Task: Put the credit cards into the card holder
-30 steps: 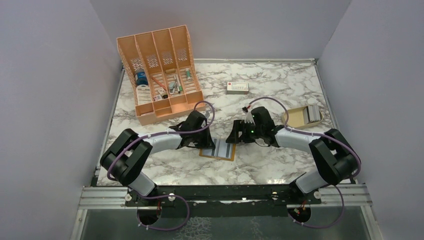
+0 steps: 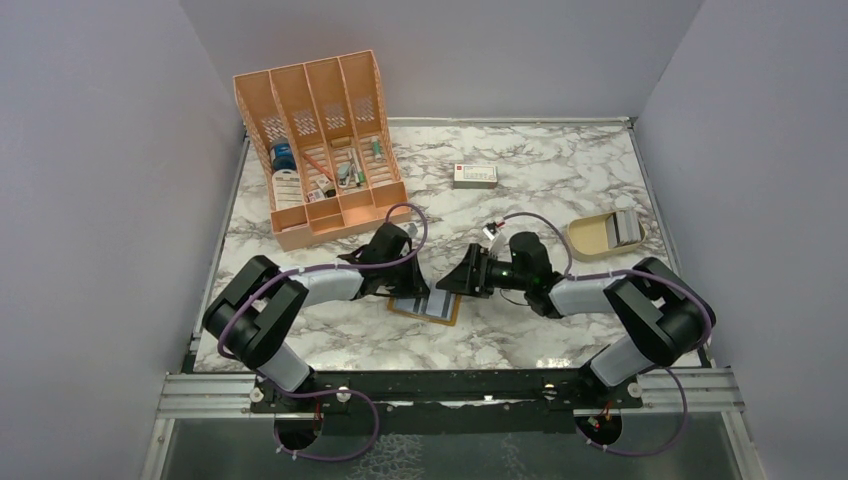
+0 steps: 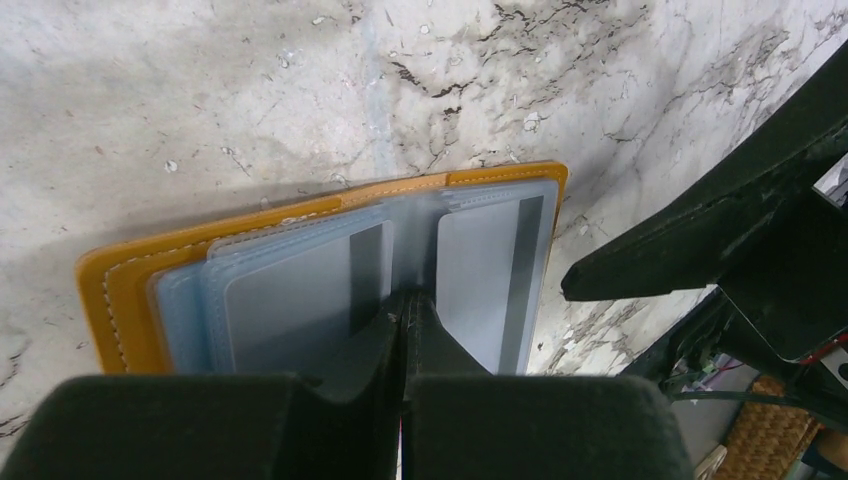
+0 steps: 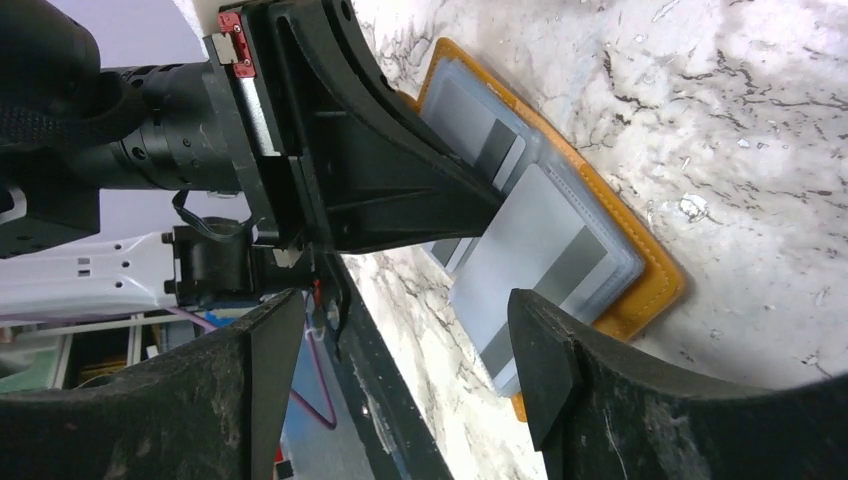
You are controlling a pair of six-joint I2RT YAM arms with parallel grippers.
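The tan card holder (image 2: 456,312) lies open on the marble table, its clear sleeves showing a pale card with a dark stripe on each half. In the right wrist view, one striped card (image 4: 530,235) covers the near half; whether it is fully inside its sleeve I cannot tell. My left gripper is shut, its fingertips against the middle of the holder, with nothing visible between them. At the holder's right side my right gripper stands partly open and empty, one finger (image 4: 545,365) over the holder's edge. More cards (image 2: 627,227) stand in a tan tray (image 2: 587,237).
An orange compartment organizer (image 2: 300,235) with small items stands at the back left. A small white box (image 2: 475,176) sits behind the grippers. The two grippers are close together over the holder. Bare marble lies in front and to the right.
The card holder has slid a little to the left. My right gripper has moved left along with it, while the left arm has hardly moved.
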